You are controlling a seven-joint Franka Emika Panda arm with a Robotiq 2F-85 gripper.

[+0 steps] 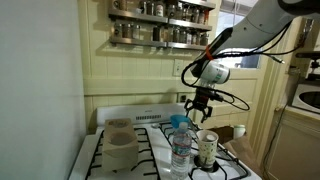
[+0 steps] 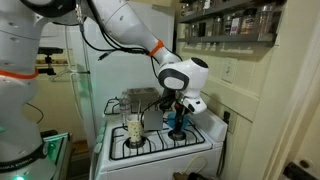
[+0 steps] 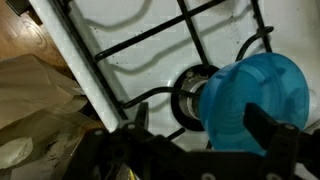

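A blue cup or bowl [image 1: 179, 121] sits on the stovetop toward its back right. In the wrist view the blue cup [image 3: 235, 95] fills the right side, over part of a burner, and nothing shows inside it. My gripper [image 1: 198, 109] hangs above the stove, a little to the right of the blue cup. Its fingers are apart and hold nothing. From below in the wrist view, the gripper has one finger over the cup and the other over the white stove surface.
A clear water bottle [image 1: 181, 150], a cream patterned canister [image 1: 207, 146] and a brown box-like object [image 1: 120, 146] stand on the stove [image 1: 145, 127]. Jar shelves [image 1: 158, 44] hang on the wall above. A crumpled brown item [image 3: 45, 105] lies at the left of the wrist view.
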